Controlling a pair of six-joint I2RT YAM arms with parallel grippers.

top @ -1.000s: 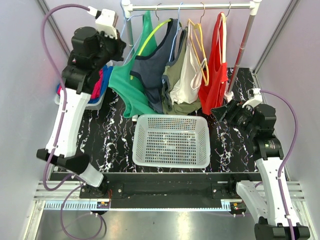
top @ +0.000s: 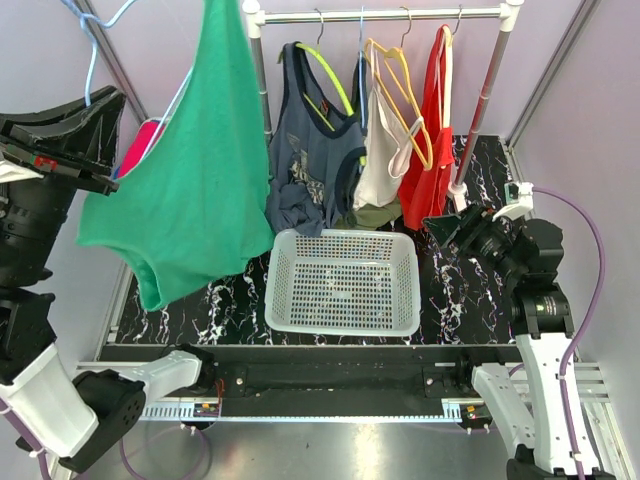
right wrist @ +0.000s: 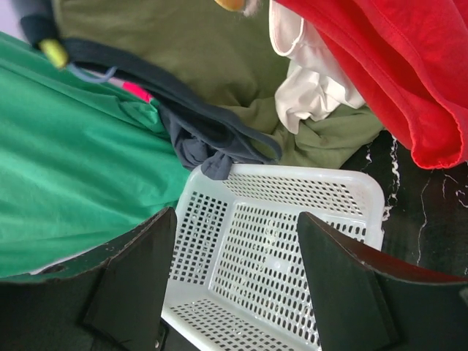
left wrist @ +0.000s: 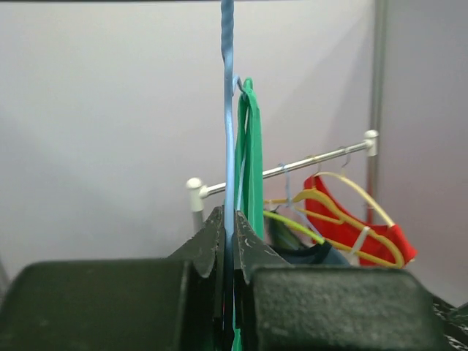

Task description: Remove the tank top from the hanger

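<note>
A green tank top [top: 180, 200] hangs from a light-blue hanger [left wrist: 228, 124] at the upper left of the top view. My left gripper [top: 100, 140] is shut on that hanger, whose thin plastic runs between the fingertips in the left wrist view. My right gripper is low at the right, beside a white perforated basket [top: 340, 320]; its fingers stand apart with nothing visible between them.
A rail [top: 380, 15] holds dark blue [top: 310, 180], olive, cream [top: 385, 150] and red [top: 430, 180] tops on hangers. Part of a container with pink cloth shows behind the green top. The black marble counter is clear beside the basket.
My left gripper has moved left and towards the camera, drawing the hanger and green top away from the other garments. The right arm has barely moved.
</note>
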